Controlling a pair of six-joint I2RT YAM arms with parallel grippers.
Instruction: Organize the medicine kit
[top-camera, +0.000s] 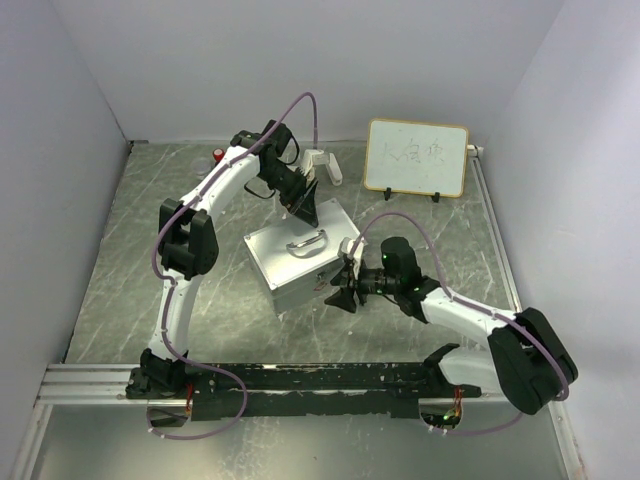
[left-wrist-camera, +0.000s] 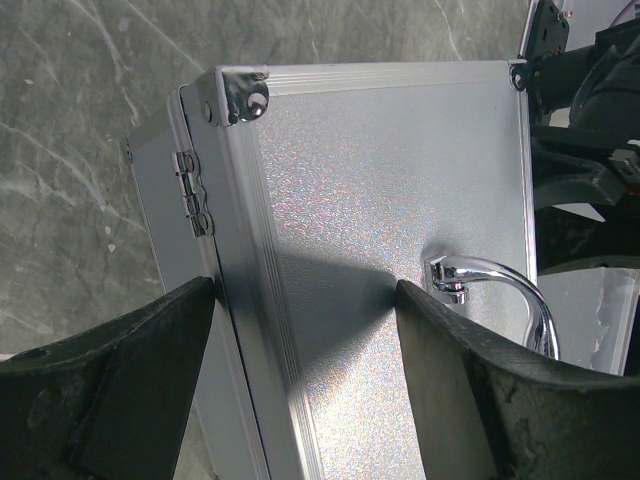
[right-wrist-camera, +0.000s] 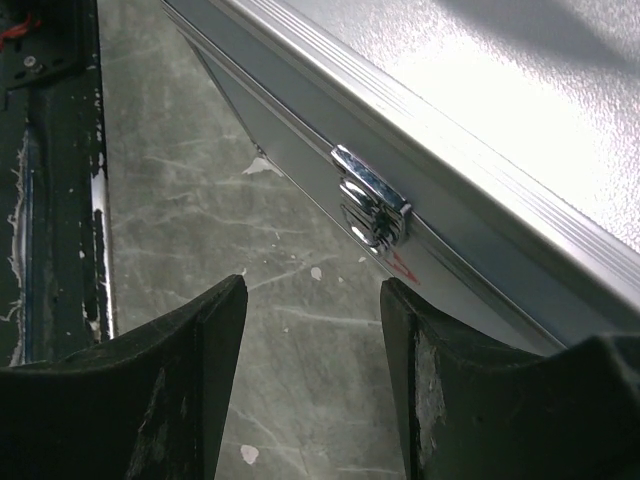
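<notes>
The silver medicine kit (top-camera: 290, 265) stands with its lid down in the middle of the table. Its chrome handle (left-wrist-camera: 500, 285) lies on the lid, and a metal latch (right-wrist-camera: 372, 200) sits on the near side. Over the kit's far, hinged edge, my left gripper hovers open; whether its fingers (left-wrist-camera: 150, 360) touch the lid I cannot tell. A hinge (left-wrist-camera: 192, 195) shows on the kit's side. My right gripper stands open at the near side, just short of the latch, with nothing between its fingers.
A whiteboard (top-camera: 416, 157) with faint writing leans at the back right. Behind the left arm is a small red item (top-camera: 218, 155), and a white object (top-camera: 334, 168) stands near the back wall. Bare table lies left and right of the kit.
</notes>
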